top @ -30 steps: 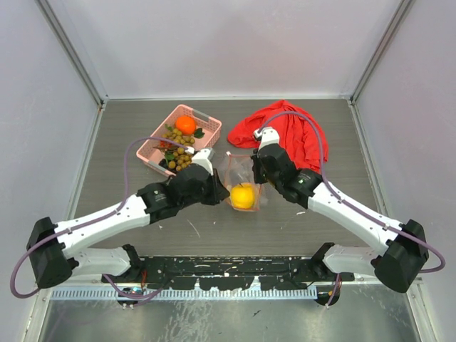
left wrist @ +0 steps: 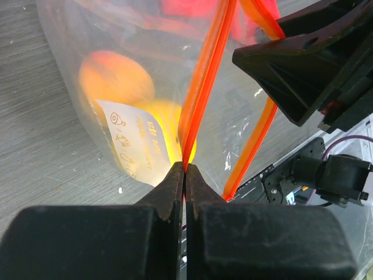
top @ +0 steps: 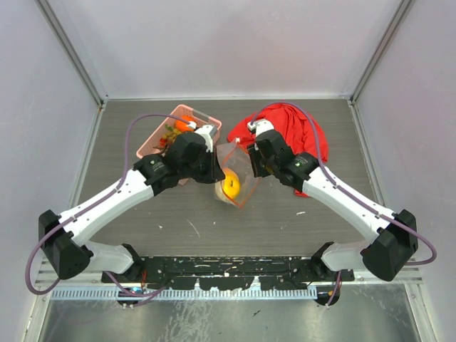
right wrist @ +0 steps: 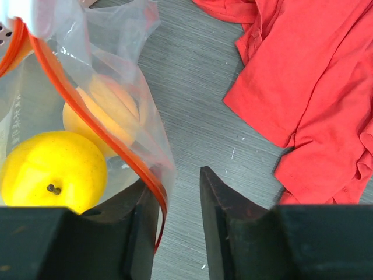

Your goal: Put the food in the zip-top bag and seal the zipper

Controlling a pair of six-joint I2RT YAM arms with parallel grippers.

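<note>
The clear zip top bag (top: 246,171) with an orange zipper edge stands between my two grippers. Inside it lie a yellow fruit (right wrist: 55,172) and an orange-toned round fruit (right wrist: 108,114); a drawn-on white label (left wrist: 131,143) shows through the plastic. My left gripper is shut on the bag's orange edge, pinched at its fingertips. In the right wrist view, my right gripper is part open; the bag's other orange edge (right wrist: 119,146) runs down beside its left finger, with a gap to the right finger. The mouth stands spread apart.
Behind the left arm is a pink basket (top: 206,117) holding fruit, including an orange (top: 184,122). A crumpled red cloth (top: 303,132) lies behind the right arm. In front of the bag the grey table (top: 228,231) is clear.
My left gripper has moved back and slightly left, covering more of the basket. The bag and yellow fruit have shifted left and back. My right gripper has moved slightly left.
</note>
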